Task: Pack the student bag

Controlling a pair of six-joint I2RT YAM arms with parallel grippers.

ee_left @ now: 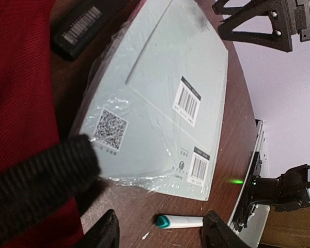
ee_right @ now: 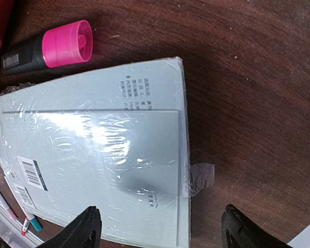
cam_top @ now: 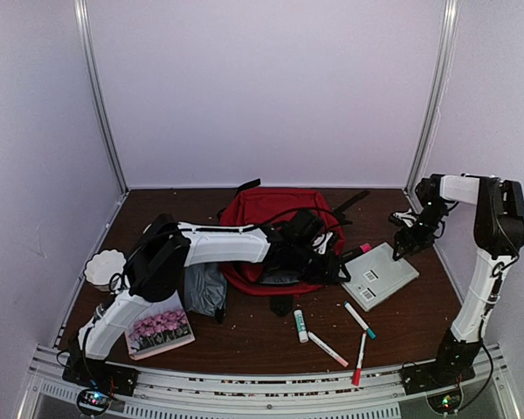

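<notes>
A pale shrink-wrapped book (cam_top: pixel 380 278) lies flat right of the red backpack (cam_top: pixel 271 202). Low over its left end is my left gripper; the fingers stand apart, and between them I see bare table and part of a teal-capped marker (ee_left: pixel 180 221). My right gripper is also open, above the book's far right edge, which runs between its fingers without visible contact. A black highlighter with a pink cap (ee_right: pixel 66 45) lies beside the book, on the backpack side. The left arm covers part of the backpack's opening.
The flower-covered book (cam_top: pixel 159 333) is at front left, next to a grey pouch (cam_top: pixel 204 290). A glue stick (cam_top: pixel 300 326), a pink-ended marker (cam_top: pixel 327 348) and a red marker (cam_top: pixel 359 360) lie at front centre. Dark table (ee_right: pixel 258 119) is clear right of the pale book.
</notes>
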